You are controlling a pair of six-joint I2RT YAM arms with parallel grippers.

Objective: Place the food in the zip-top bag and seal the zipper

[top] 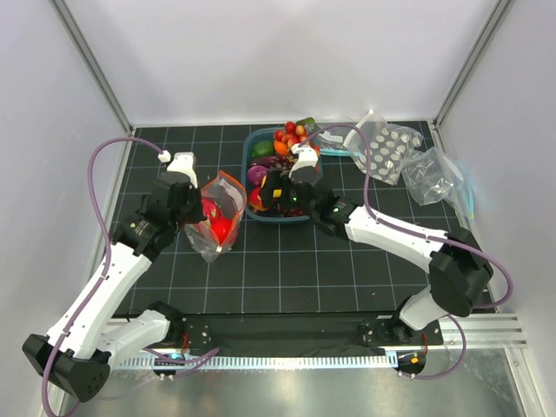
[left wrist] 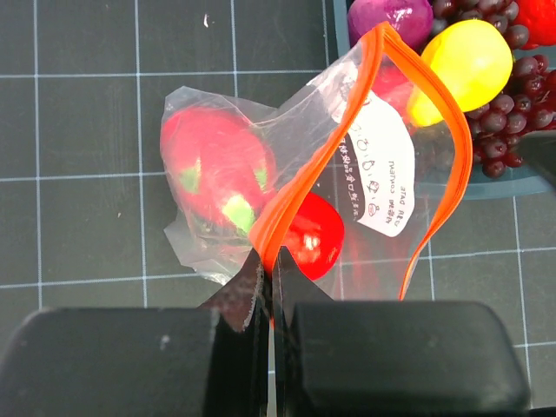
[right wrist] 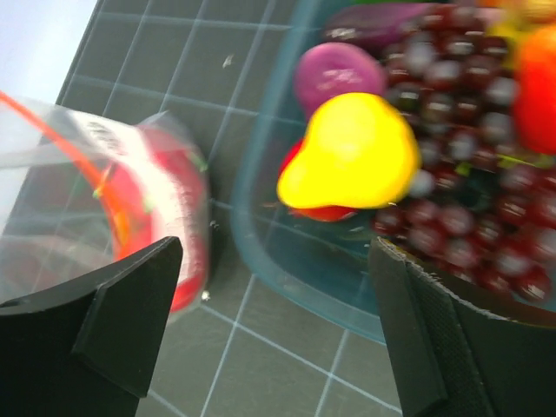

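The zip bag [left wrist: 382, 161] with its orange zipper rim holds red food, including a red piece [left wrist: 313, 234] and one with green patches [left wrist: 213, 156]. My left gripper is shut on the rim, with the bag standing partly open. My right gripper is open over the left part of the blue bin [right wrist: 256, 234]. Below it and ahead lie a yellow pear-shaped fruit [right wrist: 347, 152], a purple onion [right wrist: 339, 69] and dark grapes [right wrist: 456, 122], with nothing between its fingers.
Tomatoes [top: 289, 132] sit at the bin's back. Other clear and dotted bags [top: 387, 148] lie at the back right. The front of the tiled mat is clear.
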